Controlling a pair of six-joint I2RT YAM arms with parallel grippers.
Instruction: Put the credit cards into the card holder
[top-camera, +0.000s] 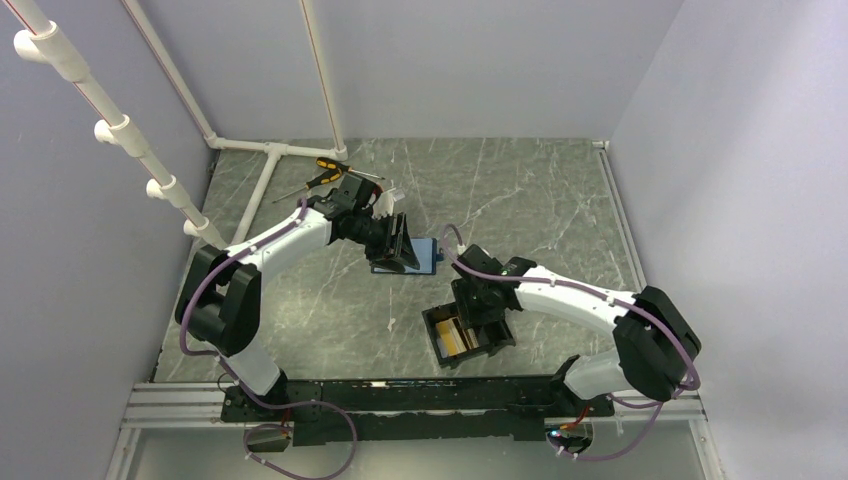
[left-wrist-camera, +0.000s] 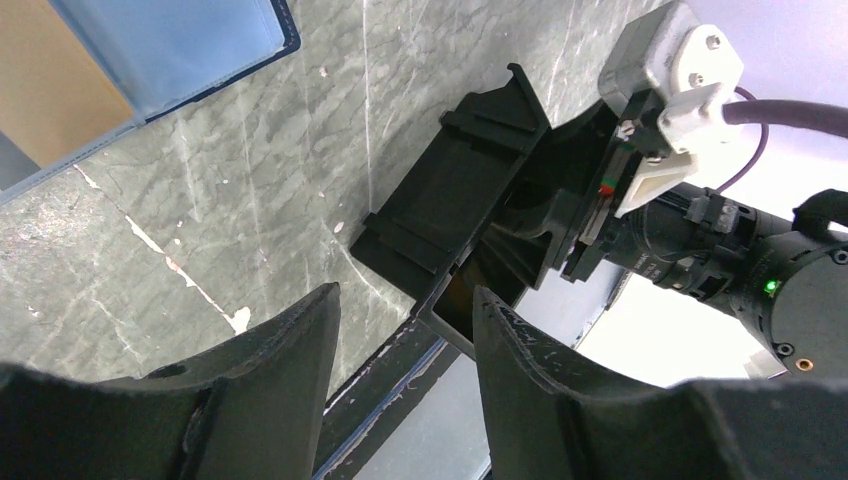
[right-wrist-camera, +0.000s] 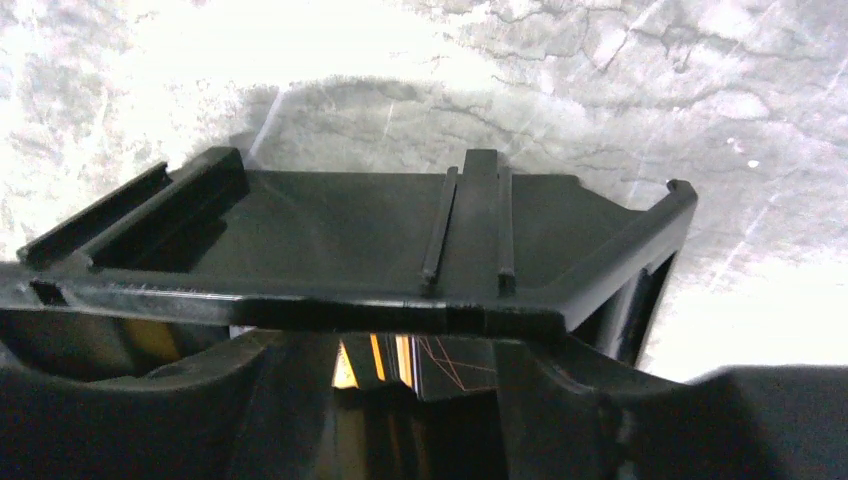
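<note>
Several cards stand on edge inside a black box (top-camera: 436, 342) near the front of the table, a yellow card (top-camera: 447, 338) among them. In the top view my right gripper (top-camera: 468, 318) is over this box, covering part of its inside. The right wrist view has its fingers apart at the box's near wall, with card edges (right-wrist-camera: 404, 362) visible between them. A flat blue holder (top-camera: 427, 250) lies farther back; part of it, with a tan panel (left-wrist-camera: 62, 85), appears in the left wrist view. My left gripper hangs open and empty, partly covering the holder from above.
Two screwdrivers (top-camera: 328, 176) lie at the back left, by a white pipe frame (top-camera: 262, 192). Marble table (top-camera: 520, 200) is bare at the back right. The right arm crosses the front right.
</note>
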